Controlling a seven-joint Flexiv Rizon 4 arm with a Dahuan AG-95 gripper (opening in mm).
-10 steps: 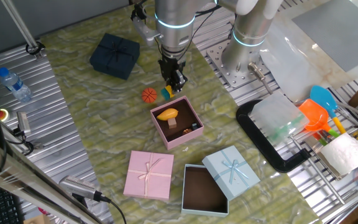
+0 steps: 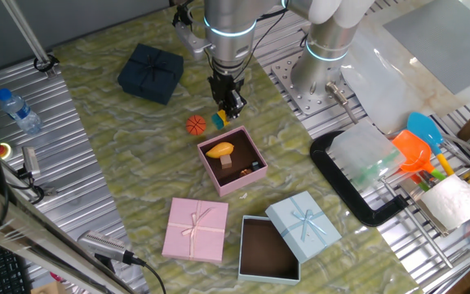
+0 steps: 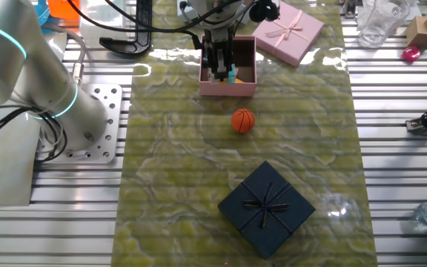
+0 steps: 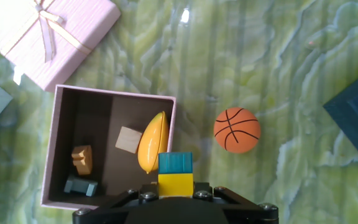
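My gripper is shut on a small teal-and-yellow block [image 4: 176,165], which juts out past the fingertips. In the wrist view the block overlaps the near right edge of the open pink box [image 4: 98,204]; exterior view 1 has the gripper [image 2: 225,113] above the mat, just behind that box. Inside the box are a yellow mango-like fruit [image 4: 153,143], a pale wooden cube [image 4: 128,140], a tan wooden piece [image 4: 82,160] and a dark grey piece [image 4: 81,185]. An orange toy basketball [image 4: 237,130] rests on the mat outside the box.
A pink lid with a bow [image 2: 195,230] lies on the mat. Close by, a light blue lid [image 2: 304,226] leans over an empty light blue box [image 2: 266,253]. A closed dark blue box [image 2: 151,73] stands at the back left. Bare mat surrounds the ball.
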